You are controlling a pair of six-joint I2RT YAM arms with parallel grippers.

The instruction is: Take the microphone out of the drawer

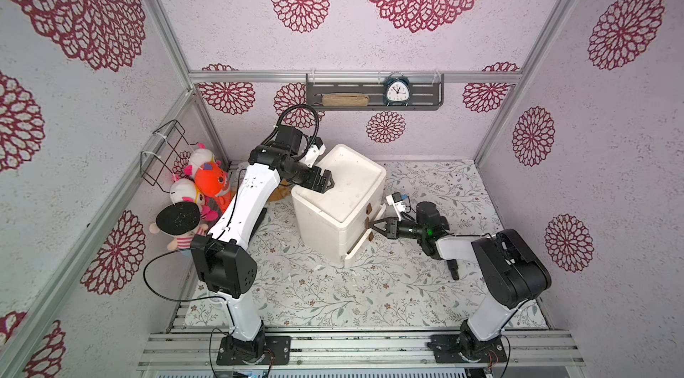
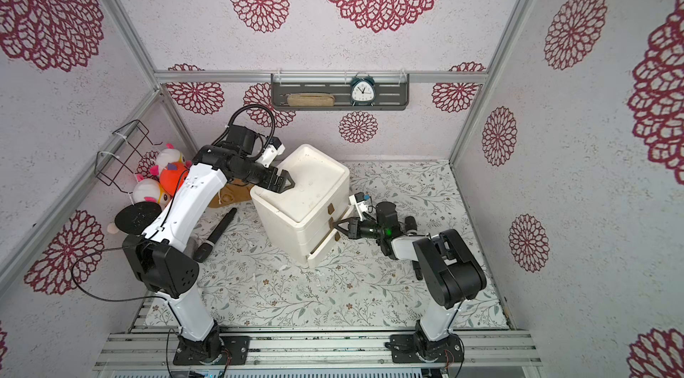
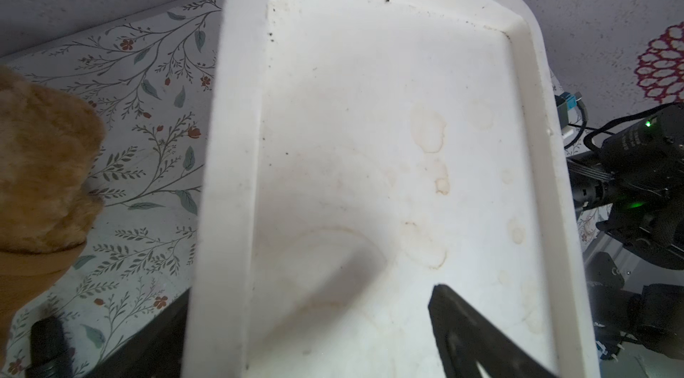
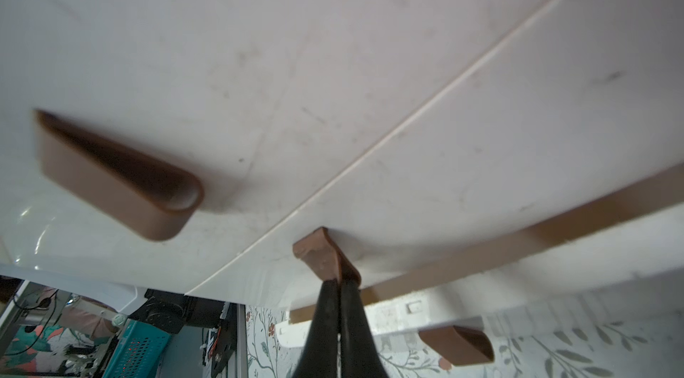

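Observation:
The white drawer cabinet (image 1: 324, 217) stands mid-table, brown pull tabs on its right-facing front. In the right wrist view, the middle drawer's brown tab (image 4: 318, 255) is pinched in my right gripper, its fingers together. That drawer's front (image 4: 498, 157) looks flush. Below it, the bottom drawer (image 4: 420, 306) sticks out slightly, a narrow gap showing along its top. My left gripper is open over the cabinet's left rim (image 3: 222, 185), one finger outside and one inside. No microphone shows inside a drawer.
A long black object (image 2: 215, 235) lies left of the cabinet, near a brown plush thing (image 3: 42, 164). Another dark object (image 1: 453, 269) lies under the right forearm. Plush toys (image 1: 206, 182) sit at the left wall. The table in front of the cabinet is clear.

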